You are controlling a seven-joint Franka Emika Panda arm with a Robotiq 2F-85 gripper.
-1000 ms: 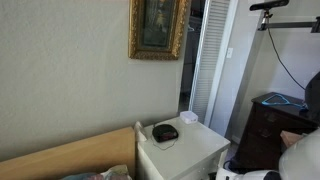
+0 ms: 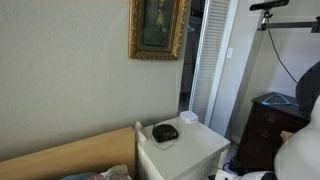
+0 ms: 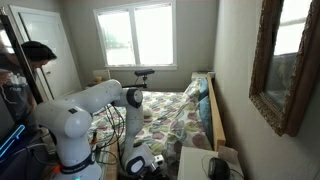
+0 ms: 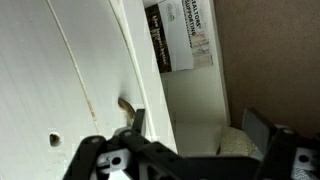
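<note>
My gripper stands open, its dark fingers spread apart at the bottom of the wrist view with nothing held between them. Under it is a white furniture panel with a round hole and a small curved brown handle near the left finger. Right of the panel's edge is a narrow white recess, seemingly a partly open drawer, with a printed leaflet inside. In the first exterior view, the white nightstand is beside the bed; the gripper is low and mostly hidden there.
A black device and a small white box rest on the nightstand top. The bed runs along the wall. A dark dresser stands at the right. Brown floor shows beside the recess.
The arm at the lower right of the first exterior view has shifted slightly. The nightstand and the things on it look unmoved.
</note>
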